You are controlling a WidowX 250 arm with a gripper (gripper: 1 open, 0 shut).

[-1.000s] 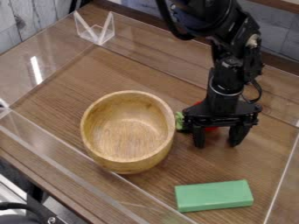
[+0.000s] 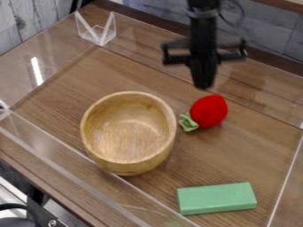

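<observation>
My black gripper [image 2: 192, 58] hangs high in the upper middle of the camera view, its fingers shut with nothing visible between them. Below it, apart from it, a red object [image 2: 208, 112] with a small green part lies on the wooden surface, just right of a large round wooden bowl [image 2: 128, 152]. The bowl is empty.
A green block [image 2: 217, 199] lies at the front right. A clear wire-like or plastic item [image 2: 96, 27] stands at the back left near the board's edge. The left and right of the wooden surface are mostly bare.
My gripper has risen and moved back, away from the red object, which it covered earlier and which now shows fully.
</observation>
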